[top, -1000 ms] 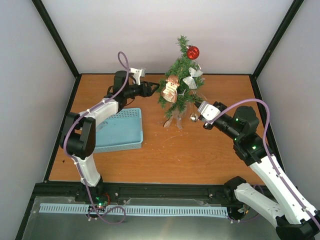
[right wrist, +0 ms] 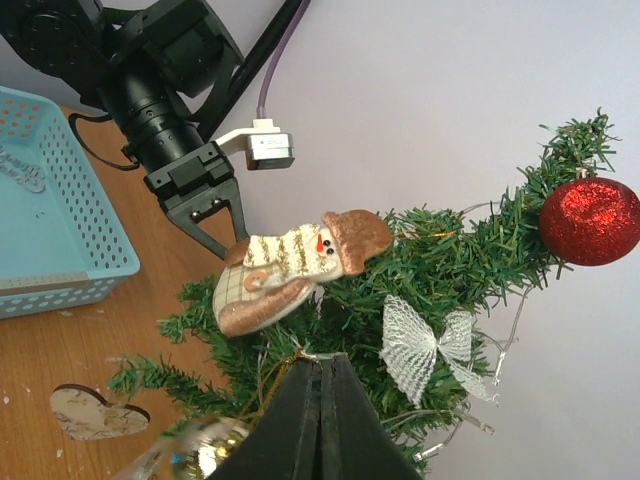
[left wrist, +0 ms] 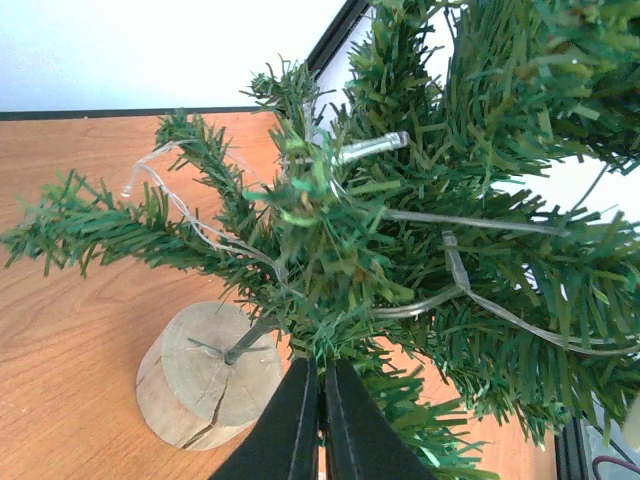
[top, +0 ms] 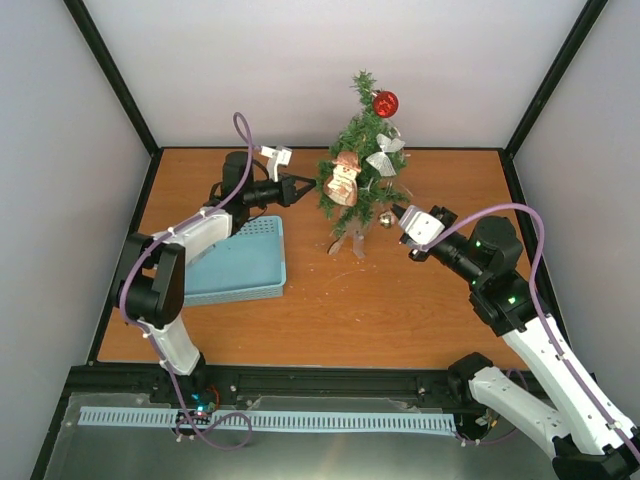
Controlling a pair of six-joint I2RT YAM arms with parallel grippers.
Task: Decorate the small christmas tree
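Observation:
The small green tree (top: 358,140) leans at the back of the table, its round wooden base (left wrist: 225,365) showing in the left wrist view. It carries a red ball (top: 385,104), a silver bow (top: 384,156) and a snowman stocking (top: 342,178). My left gripper (top: 313,184) is shut beside the stocking; green needles stand at its tips, nothing clear between them. On the tree's lower right, my right gripper is shut on the thin gold string (right wrist: 272,380) of a shiny gold ball (right wrist: 208,447). The ball hangs just below those fingertips, partly cut off.
A light blue basket (top: 285,262) stands on the left, with a clear ornament (right wrist: 22,172) inside. A wooden heart (right wrist: 98,413) is near the tree's foot. Clear wire lights (left wrist: 420,303) run through the branches. The table's front middle is free.
The gold ball has shifted up in the top view, closer to the branches, together with a slight move of my right gripper. My left gripper has drawn slightly left from the stocking.

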